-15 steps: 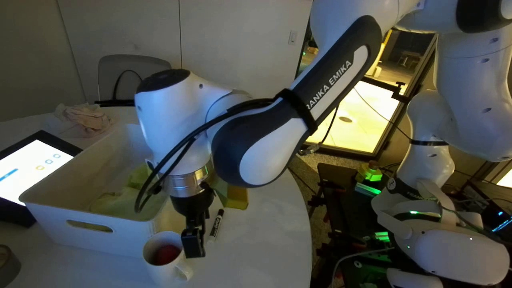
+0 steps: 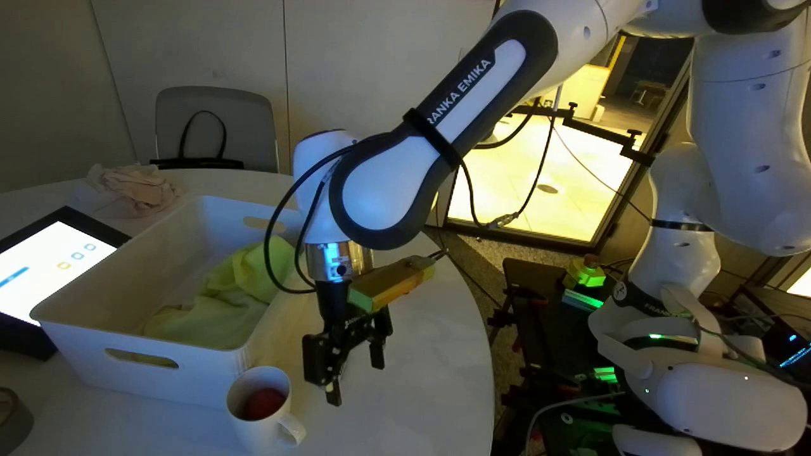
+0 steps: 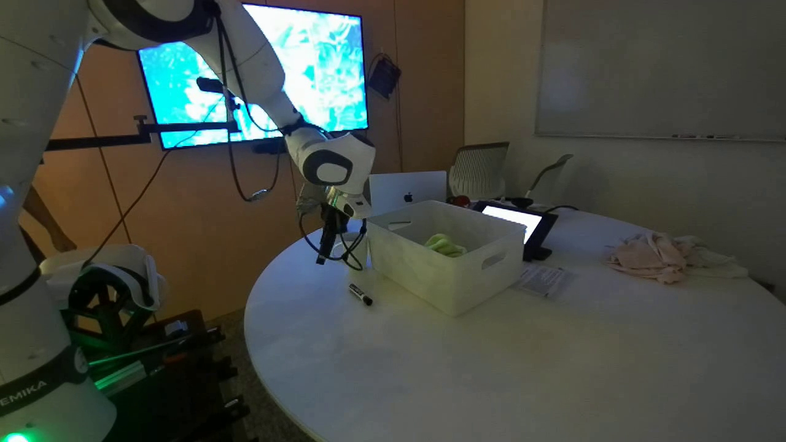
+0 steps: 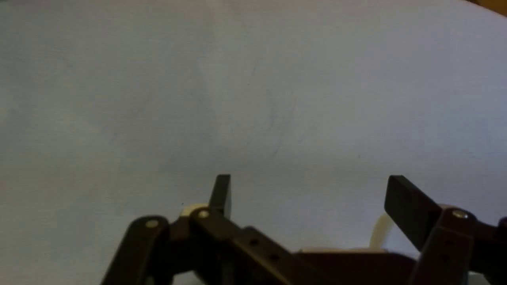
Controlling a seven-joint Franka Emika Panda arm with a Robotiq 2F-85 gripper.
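Observation:
In exterior view 1 my gripper (image 2: 355, 377) hangs above the white table, open, its fingers spread apart. Between the fingertips in the wrist view, bare tabletop shows through the gripper. A white mug (image 2: 279, 425) with a round red thing (image 2: 262, 403) inside stands to the gripper's left, apart from it. Exterior view 2 has a black-and-white marker (image 3: 360, 294) lying on the table near the bin; the first exterior view does not show it now. Yellow-green cloth (image 2: 228, 292) lies in the white bin (image 2: 156, 386).
A lit tablet (image 2: 57, 266) stands beyond the bin, and pink cloth (image 3: 648, 258) lies farther along the table. A laptop (image 3: 409, 191) is behind the bin. In exterior view 2, the table's near part (image 3: 516, 368) is clear.
My arm has drawn back and the gripper has shifted slightly right and turned, so both fingers now show. The marker, visible beside it before, is out of sight there. The mug and bin have not moved.

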